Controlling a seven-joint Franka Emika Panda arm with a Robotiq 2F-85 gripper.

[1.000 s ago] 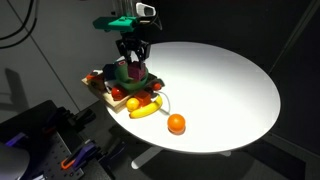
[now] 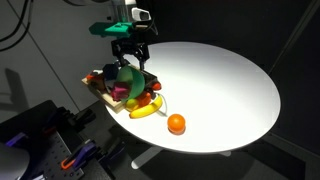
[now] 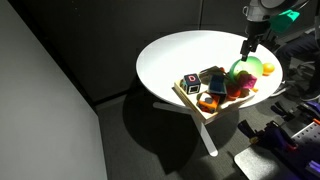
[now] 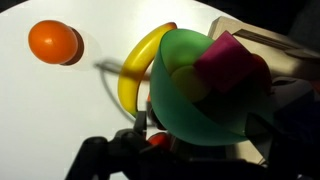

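Note:
A green bowl [image 2: 136, 84] leans tilted at the edge of a wooden tray, its opening facing the tray side. A pink block [image 4: 225, 63] sits inside its mouth beside a yellowish round item [image 4: 187, 80]; both look partly shaded in the wrist view. Just above the bowl is my gripper [image 2: 132, 61], its fingers parted and nothing held. In the wrist view the dark fingers [image 4: 125, 155] stand apart, with part of the bowl's wall visible between and beyond them. Whether a finger touches the bowl cannot be told.
The wooden tray [image 3: 187, 98] carries several blocks, among them a dark patterned cube [image 3: 191, 84]. A yellow banana [image 2: 147, 107] curves beside the bowl, and an orange [image 2: 176, 124] rests apart on the white round table [image 2: 225, 95]. Much of the table is clear.
The pink block was up between my fingers, and now is down in the bowl and further toward the tray. The bowl has tipped that way. My gripper has lowered slightly and is empty now.

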